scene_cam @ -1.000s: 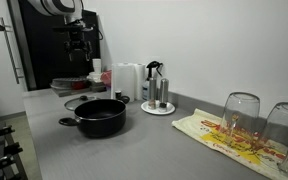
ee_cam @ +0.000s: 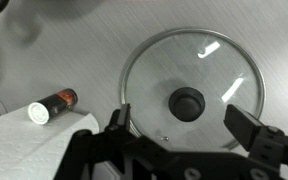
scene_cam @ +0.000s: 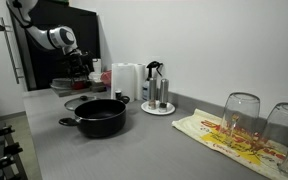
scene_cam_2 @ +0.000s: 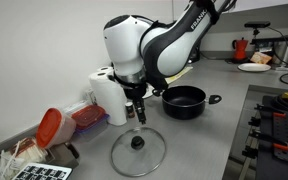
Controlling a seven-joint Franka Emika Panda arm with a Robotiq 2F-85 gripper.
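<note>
A round glass lid (scene_cam_2: pixel 152 162) with a metal rim and a black knob (ee_cam: pixel 186 104) lies flat on the grey counter. My gripper is open above it, its fingers spread either side of the knob in the wrist view, slightly nearer that view's lower edge. In exterior view 2 the gripper (scene_cam_2: pixel 137 112) hangs over the lid's far part, with a gap between it and the lid. From exterior view 1, the lid (scene_cam: pixel 76 103) shows as a thin sliver behind the black pot (scene_cam: pixel 102 118), which stands uncovered with nothing visible inside.
Beside the lid are a small dark-and-orange jar (ee_cam: pixel 53 106) and white paper towel rolls (ee_cam: pixel 44 150). A red container (scene_cam_2: pixel 54 128) stands farther off. Two upturned glasses (scene_cam: pixel 241 113) rest on a yellow cloth (scene_cam: pixel 206 127). The counter before the pot is clear.
My arm has come down over about a second, bringing the open gripper lower towards the lid. Pot, lid and the other things have stayed where they were.
</note>
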